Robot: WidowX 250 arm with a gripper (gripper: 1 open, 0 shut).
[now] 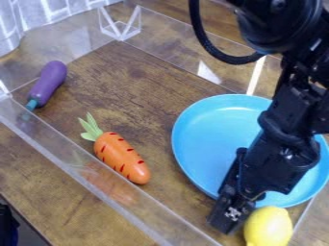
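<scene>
My black gripper (240, 206) is low over the front left part of a light blue plate (209, 136), its tip just left of a yellow lemon (267, 229) at the plate's front edge. The arm covers much of the plate's right side. Whether the fingers are apart is hard to make out in this dark view; I see nothing held between them.
An orange toy carrot (118, 154) lies left of the plate, and a purple eggplant (48, 84) lies farther back left. Clear plastic walls (96, 178) border the wooden surface. Bare wood fills the middle at the back.
</scene>
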